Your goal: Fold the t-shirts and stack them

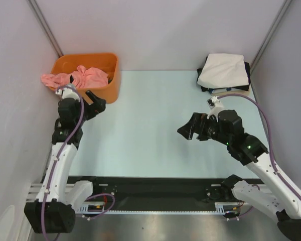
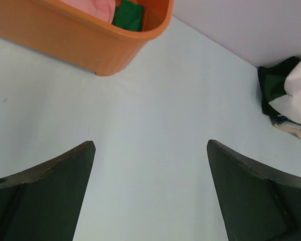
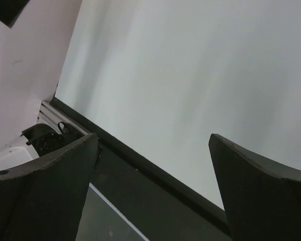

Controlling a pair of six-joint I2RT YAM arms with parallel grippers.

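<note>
An orange bin (image 1: 108,90) at the back left holds pink shirts (image 1: 88,78); the left wrist view also shows green fabric (image 2: 128,15) inside it. My left gripper (image 1: 95,103) is open just in front of the bin, empty in its wrist view (image 2: 150,155). A pile of folded shirts (image 1: 222,70), white on top over dark and beige ones, lies at the back right of the table. My right gripper (image 1: 190,128) hangs open over the right-middle of the table, front-left of that pile, with nothing between its fingers.
The centre of the table (image 1: 140,135) is bare. Walls bound it at the back and both sides, and a dark front edge (image 1: 155,183) runs along the near side.
</note>
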